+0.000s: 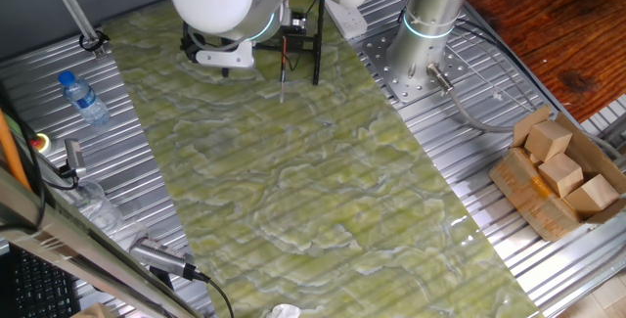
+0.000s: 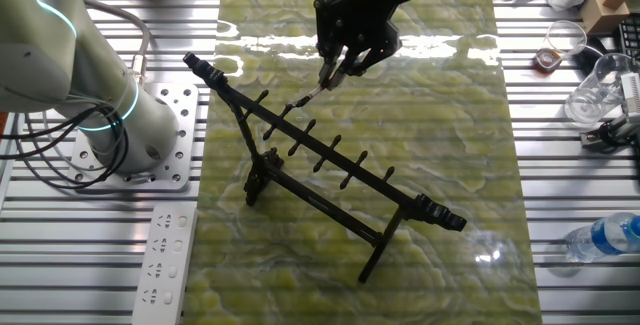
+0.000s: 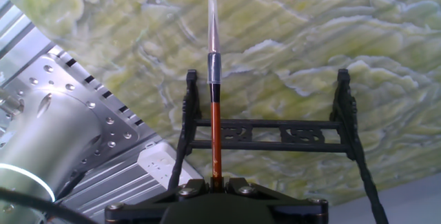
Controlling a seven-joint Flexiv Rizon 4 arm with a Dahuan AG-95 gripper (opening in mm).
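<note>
In the wrist view, a brush (image 3: 216, 131) with a reddish-brown handle, silver ferrule and pale covered tip juts straight out from my gripper, which is shut on its handle end. A black rack (image 2: 325, 153) with a row of pegs stands on the green marbled mat. My gripper is over one end of its peg bar in exterior view 2, and the brush reaches from the fingers to near a peg; whether it touches is unclear. From exterior view 1 the brush (image 1: 284, 68) shows beside the rack (image 1: 318, 49), with the fingers mostly hidden by the arm.
A power strip (image 2: 165, 263) lies close to the rack, near the arm's base (image 2: 150, 140). Water bottle (image 1: 84, 99) and cardboard box (image 1: 533, 193) with wooden blocks are off the mat. Most of the mat (image 1: 313, 210) is clear.
</note>
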